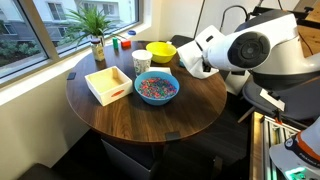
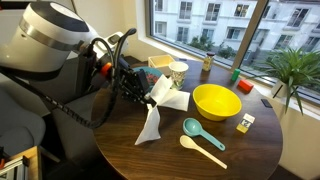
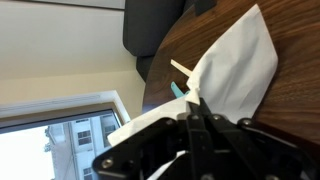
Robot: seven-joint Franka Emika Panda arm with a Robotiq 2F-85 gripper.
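Observation:
A thin white cloth (image 3: 232, 68), possibly paper, is pinched in my gripper, which is shut on it. In the wrist view the cloth spreads out on both sides of the fingertips. Exterior view 2 shows my gripper (image 2: 152, 100) above the dark round table, with the white cloth (image 2: 150, 127) hanging down from it. From the other side, the cloth (image 1: 194, 58) appears at the table's far right part, in front of the arm. Whether its lower edge touches the table I cannot tell.
Near the cloth are a yellow bowl (image 2: 217, 103), a teal ladle (image 2: 203, 132) and a wooden spoon (image 2: 203, 151). A blue bowl (image 1: 157, 88), a white cup (image 1: 142, 63) and a pale box (image 1: 108, 83) stand farther left. Bare tabletop (image 1: 140, 122) lies at the front.

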